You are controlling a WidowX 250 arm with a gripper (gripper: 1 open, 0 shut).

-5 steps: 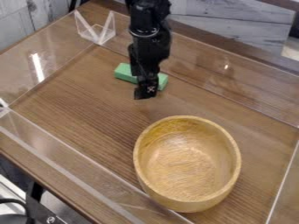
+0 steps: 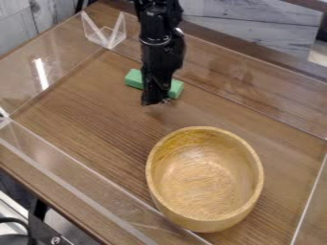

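Note:
A black robot gripper (image 2: 155,94) reaches down from the top centre to the wooden table. Its lower part is in front of a green block (image 2: 137,77), which shows on both sides of it. The gripper looks narrowed; whether anything is between its fingertips is hard to make out. A round, pale wooden bowl (image 2: 205,180) stands at the lower right of the table.
Clear plastic pieces (image 2: 106,29) lie at the back left and at the left edge. The table (image 2: 76,134) is clear left of the bowl and to the right of the block. A pale board stands behind at the right.
The gripper has shifted slightly left and its fingers appear closer together, over the green block. The bowl has not moved.

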